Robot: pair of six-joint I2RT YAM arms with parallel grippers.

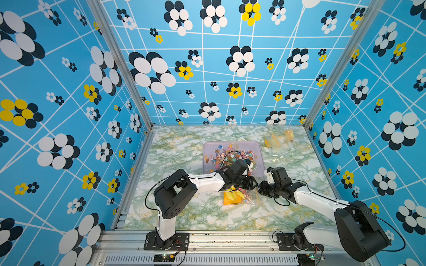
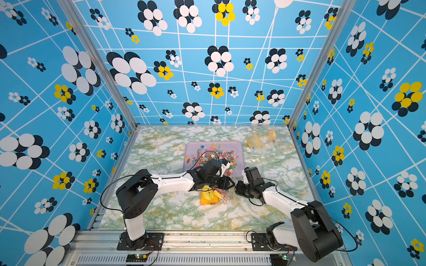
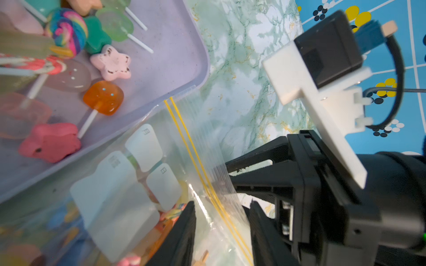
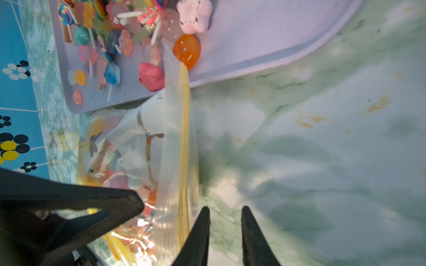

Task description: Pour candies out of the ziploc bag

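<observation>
A clear ziploc bag (image 3: pixel 115 199) of candies with a yellow double seal, orange at one end (image 1: pixel 231 197), lies in front of a lavender tray (image 1: pixel 210 159) of lollipops and candies. My left gripper is over the seal strip, fingers apart, in the left wrist view. My right gripper is beside the seal, fingers apart with table visible between them in the right wrist view. The two grippers face each other closely above the bag in both top views.
Pale yellow bags (image 1: pixel 278 139) lie at the back right of the marble table. The table is clear left of the tray and at the front corners. Blue walls enclose the sides and back.
</observation>
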